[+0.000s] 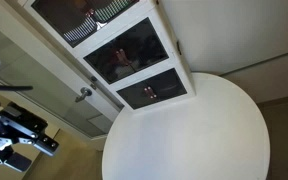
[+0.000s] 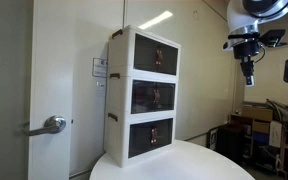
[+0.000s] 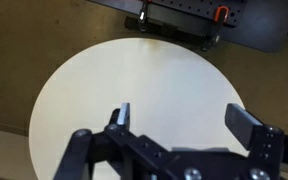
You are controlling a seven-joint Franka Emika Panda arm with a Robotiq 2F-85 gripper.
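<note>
My gripper is open, its two fingers wide apart with only the white round table (image 3: 134, 75) visible beyond the gap. In the second exterior view the gripper (image 2: 248, 78) hangs high at the right, clear of the table. At the left edge of the first exterior view, the gripper (image 1: 46, 143) appears partly, beside the table and apart from it. A white cabinet (image 2: 117, 80) with three stacked dark-fronted compartments stands upright on the table; its doors (image 2: 152, 97) look closed and have reddish-brown handles.
The tabletop (image 1: 194, 140) in front of the cabinet is bare. A door with a metal handle (image 2: 54, 125) is at the left. Shelves with boxes (image 2: 259, 125) stand behind the arm. A dark perforated plate (image 3: 184, 15) with clamps borders the table in the wrist view.
</note>
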